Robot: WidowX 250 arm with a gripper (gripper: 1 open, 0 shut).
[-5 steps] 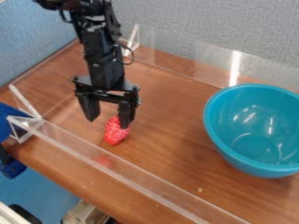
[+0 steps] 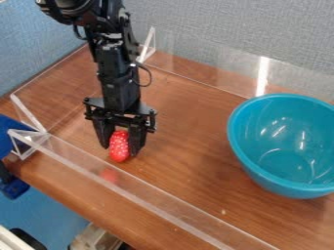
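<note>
My black gripper (image 2: 120, 137) is low over the wooden table, shut on a red strawberry (image 2: 119, 148) that sits between its fingers at the near-left of the tabletop. The fingers hide part of the strawberry. A large teal bowl (image 2: 284, 166) stands on the right side of the table, apart from the gripper.
Clear walls edge the table, with a transparent near rail (image 2: 156, 200) close to the strawberry. A blue object (image 2: 11, 132) is at the far left. The middle and back of the tabletop (image 2: 196, 107) are clear.
My gripper has come down onto the strawberry, and its fingers have closed in around it.
</note>
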